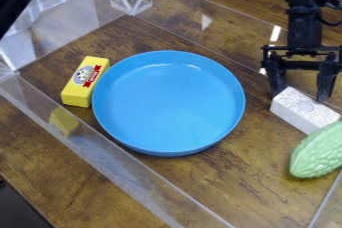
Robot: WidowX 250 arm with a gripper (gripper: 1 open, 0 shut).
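Note:
My black gripper (299, 76) hangs at the right, its two fingers spread open just above and behind a white speckled box (305, 110), with nothing seen between them. A blue plate (168, 104) lies in the middle of the wooden surface. A yellow box with a printed label (83, 82) lies left of the plate. A green ridged vegetable-like object (315, 152) lies at the lower right, in front of the white box.
Clear low walls surround the work area. Bare wood is free above the plate and at the front, below it.

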